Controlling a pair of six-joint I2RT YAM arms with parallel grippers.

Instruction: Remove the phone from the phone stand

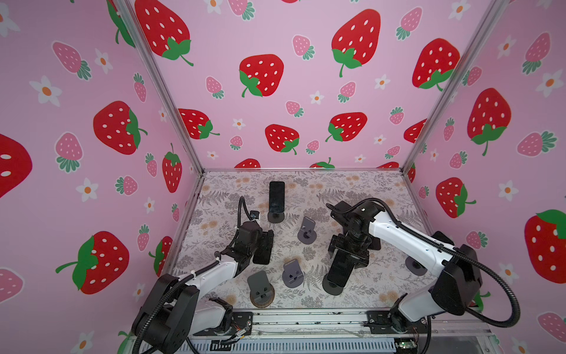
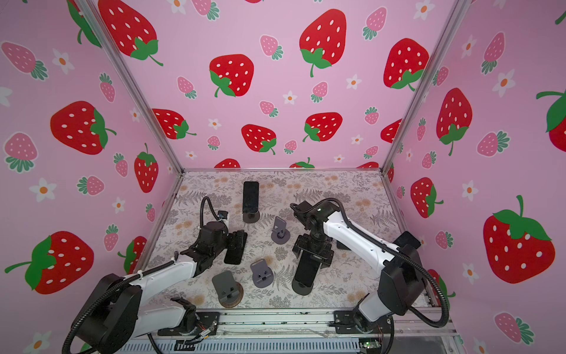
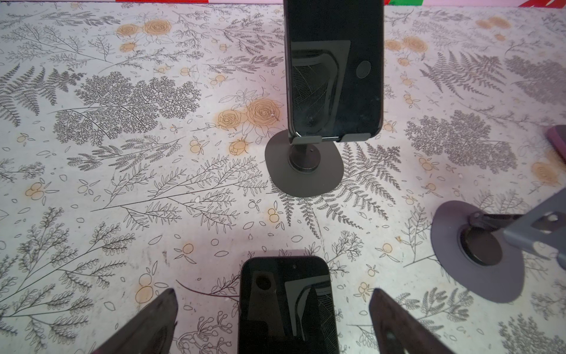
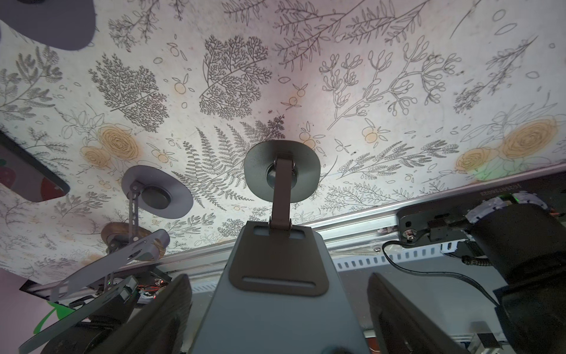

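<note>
At the front right, a phone [image 1: 340, 269] leans on a stand with a round base [image 1: 333, 285]. My right gripper [image 1: 349, 250] is at its top end. In the right wrist view the phone's blue-grey back [image 4: 283, 321] and the stand's brown back plate [image 4: 278, 262] lie between open fingers, with a visible gap on each side. My left gripper is open above another black phone [image 3: 287, 295], which lies flat on the table, apart from both fingers.
Another phone [image 3: 336, 70] stands upright on its stand at the back left. Several empty grey stands, including one at the middle [image 1: 307, 230] and two in front [image 1: 293, 273] [image 1: 260, 288], crowd the table. A further stand [image 1: 416, 265] sits at the far right.
</note>
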